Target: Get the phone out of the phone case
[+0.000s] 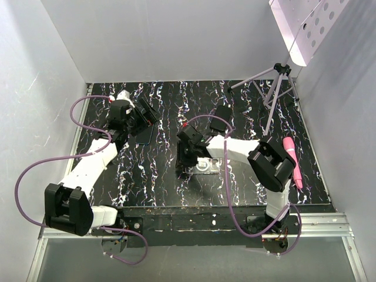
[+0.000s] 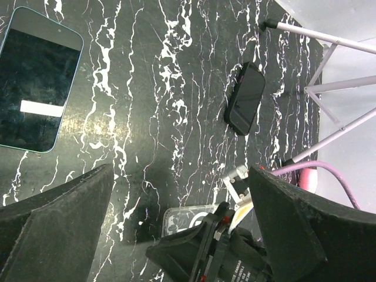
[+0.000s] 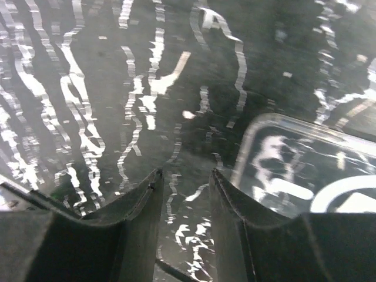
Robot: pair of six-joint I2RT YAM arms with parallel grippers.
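The phone [image 2: 36, 82], black-faced with a teal rim and a white strip, lies flat on the table in the left wrist view. Apart from it, the clear phone case [image 1: 205, 166] with a white ring rests on the front middle of the table; marble veins show through it. My left gripper [image 1: 151, 111] is open over the phone's far end in the top view, nothing between its fingers. Low beside a corner of the case [image 3: 264, 132], my right gripper has a gap between its fingers, with only table showing there.
A black rectangular object [image 2: 245, 98] lies toward the back. The tripod [image 1: 276, 88] stands at the back right, and a pink cylinder [image 1: 292, 161] lies along the right side. Bare table [image 1: 164, 132] separates the phone from the case.
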